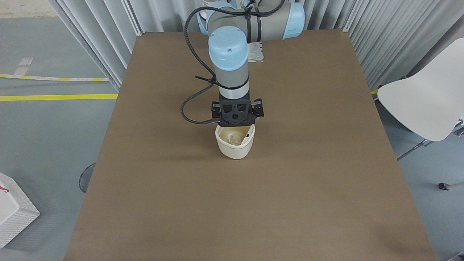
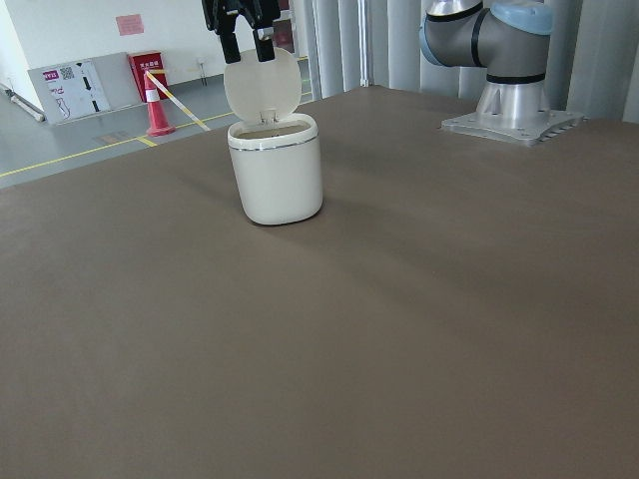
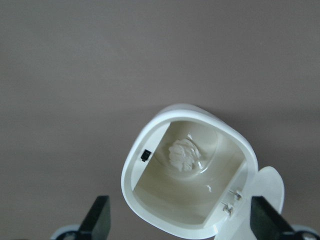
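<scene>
A small white bin (image 1: 235, 152) stands upright on the brown table (image 1: 248, 200); in the left view its round lid (image 2: 260, 85) is raised. The wrist view looks down into the bin (image 3: 190, 195), where a crumpled white wad (image 3: 183, 155) lies on the bottom. My black gripper (image 2: 247, 46) hangs above the bin, open, its two fingertips spread apart at the bottom of the wrist view, with nothing seen between them. In the front view the gripper body (image 1: 235, 111) is just behind the bin's opening.
The table is otherwise clear around the bin. The arm's base (image 2: 511, 128) is at the back. A white chair (image 1: 422, 95) stands beside the table on the right, and a white box (image 1: 15, 208) is on the floor at the left.
</scene>
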